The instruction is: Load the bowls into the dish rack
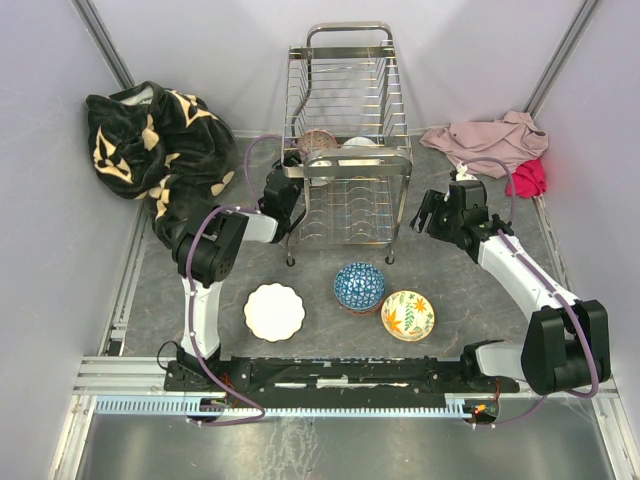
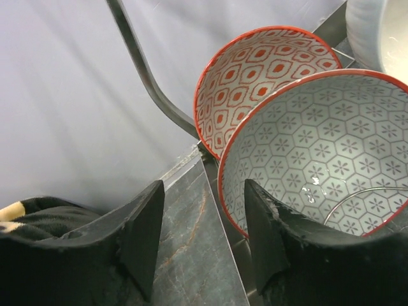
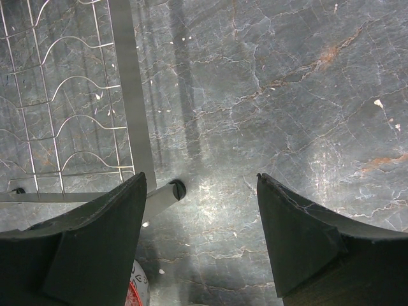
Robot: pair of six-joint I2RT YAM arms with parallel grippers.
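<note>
My left gripper is open at the left side of the dish rack [image 1: 350, 243], beside a grey hexagon-patterned bowl [image 2: 319, 140]. That bowl stands tilted in the rack, in front of an orange-patterned bowl [image 2: 255, 64] and near a white bowl [image 2: 376, 32]; nothing shows clearly between the fingers. My right gripper is open over bare floor right of the rack. In the top view, a blue patterned bowl [image 1: 359, 285], a floral dish [image 1: 407, 315] and a white scalloped dish [image 1: 273, 312] lie in front of the rack.
A dark blanket [image 1: 150, 150] is heaped at the back left, close to the left arm. Pink cloths [image 1: 490, 140] lie at the back right. The floor right of the rack and at front left is mostly clear.
</note>
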